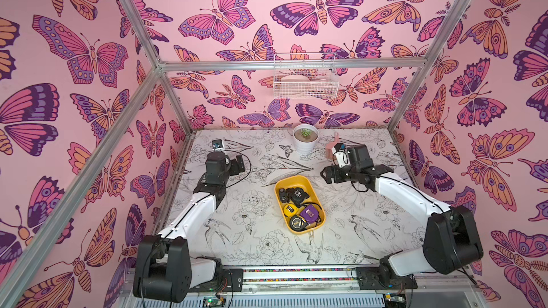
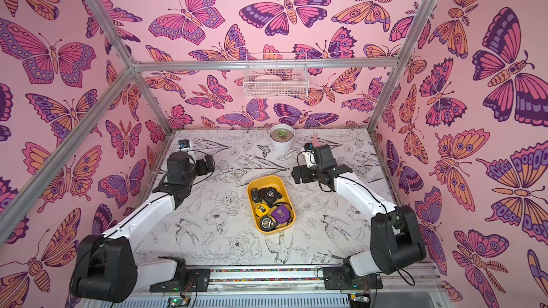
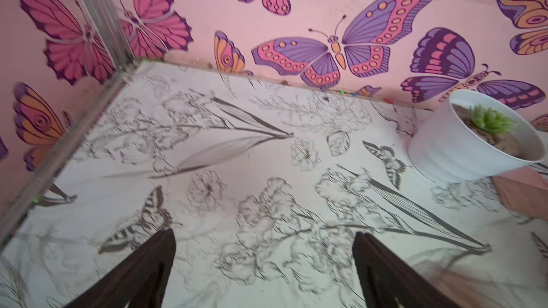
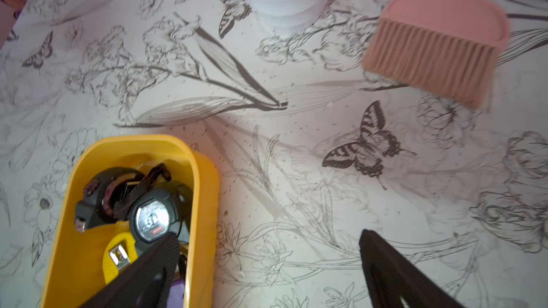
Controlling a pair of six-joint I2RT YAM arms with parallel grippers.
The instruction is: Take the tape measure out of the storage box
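The yellow storage box (image 1: 277, 208) stands on the table between my two arms. Inside it lie several round tape measures and other items: a black tape measure (image 4: 157, 211) with a silver label, a yellow one (image 1: 290, 211), a purple item (image 1: 310, 213) and a black-and-silver round one (image 2: 266, 223). To the right of and beyond the box, my right gripper (image 1: 329, 175) hangs above the table, open and empty, its left finger overlapping the box in the right wrist view. My left gripper, also open and empty, is farther left over bare table.
A white plant pot (image 3: 468, 142) stands near the back wall. Beside it lies a pink dustpan brush (image 4: 439, 40), partly behind the right arm in the top left view. A wire basket (image 1: 305, 88) hangs on the back wall. Left of the box the table is clear.
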